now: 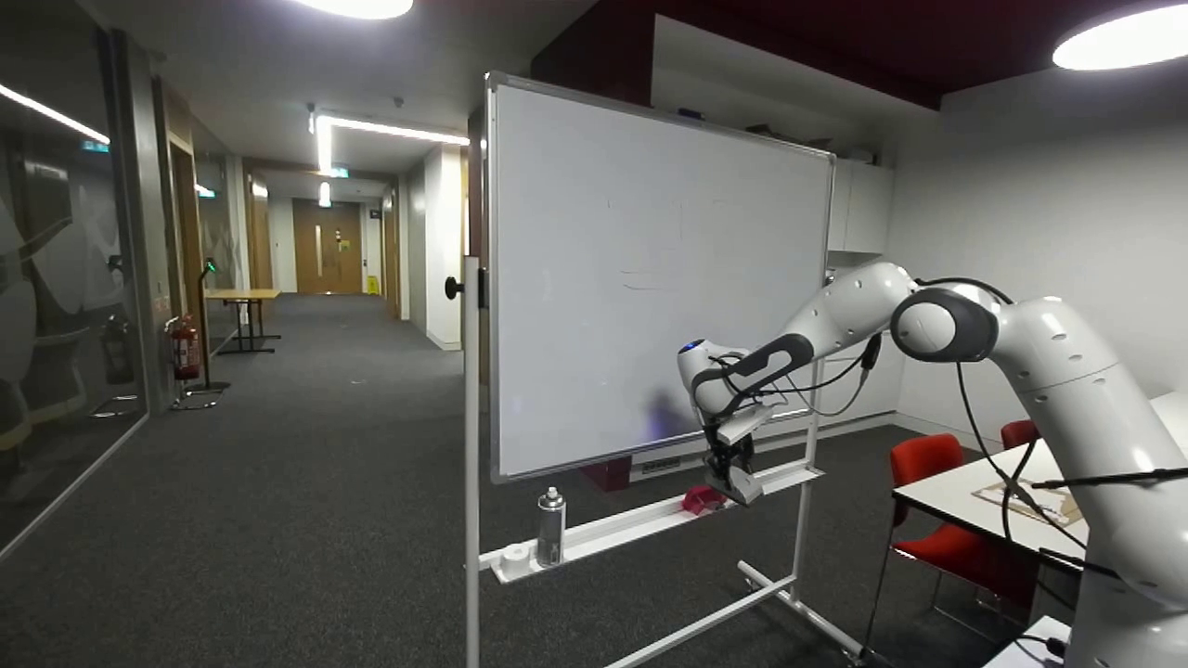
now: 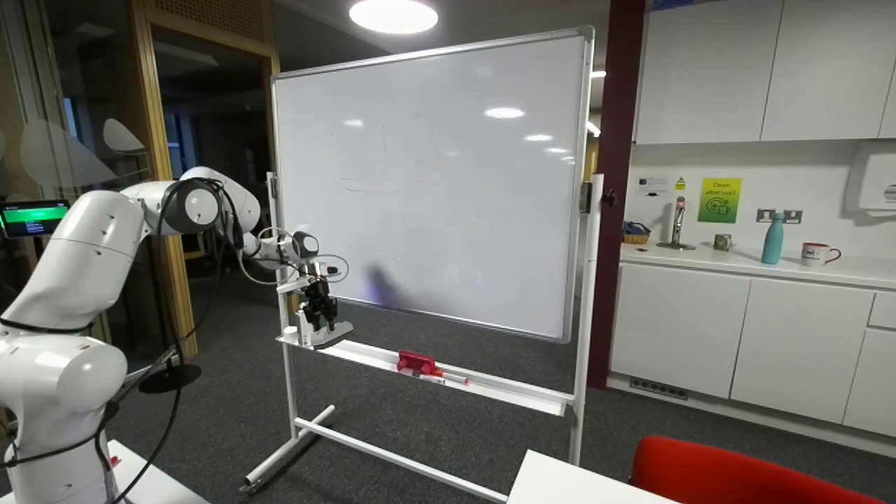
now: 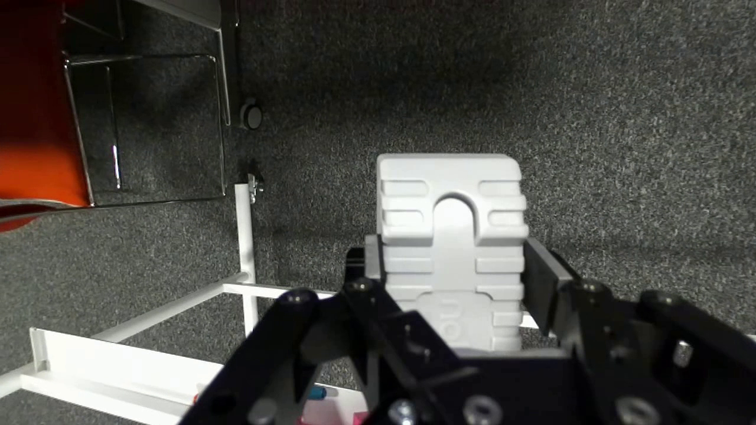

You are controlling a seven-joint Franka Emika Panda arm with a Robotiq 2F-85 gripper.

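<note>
A pale grey ribbed block, likely a whiteboard eraser [image 3: 453, 234], is held between the fingers of my gripper, which is shut on it. In exterior view 1 the gripper [image 1: 730, 451] hangs low by the board's bottom edge, with the eraser [image 1: 735, 483] tilted beneath it. Exterior view 2 shows the eraser [image 2: 334, 334] jutting out below the dark fingers. Faint marks remain on the whiteboard [image 1: 657, 267], around its upper middle. Below the board runs a white tray [image 2: 512, 396]; the gripper is above it, and whether the eraser touches it I cannot tell.
On the tray sit a red holder [image 2: 416, 362] with several markers [image 2: 453, 378], a spray can [image 1: 551, 528] and a white roll [image 1: 514, 558]. A table [image 1: 980, 501] and red chair [image 1: 926, 458] stand behind the arm. Open carpet [image 3: 623, 141] surrounds the stand.
</note>
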